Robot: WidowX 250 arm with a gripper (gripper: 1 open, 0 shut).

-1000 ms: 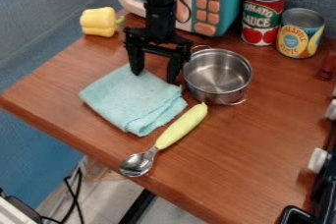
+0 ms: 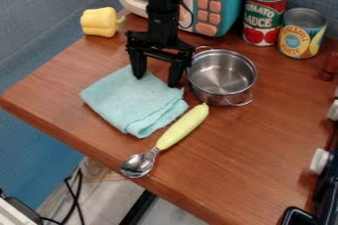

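Observation:
The black gripper (image 2: pixel 157 71) hangs over a folded light blue cloth (image 2: pixel 128 102), fingers pointing down and apart, at the cloth's back edge; whether anything is between them is unclear. Just right of it stands a steel pot (image 2: pixel 222 77) with side handles. In front lies a spoon with a pale yellow handle (image 2: pixel 185 125), its metal bowl toward the table's front edge.
A teal microwave (image 2: pixel 216 11), two cans (image 2: pixel 263 17) (image 2: pixel 301 34) and a small red bottle (image 2: pixel 329 68) stand at the back. A yellow bell pepper (image 2: pixel 98 22) is at back left. A black appliance (image 2: pixel 322 180) lines the right edge. The left tabletop (image 2: pixel 66 81) is clear.

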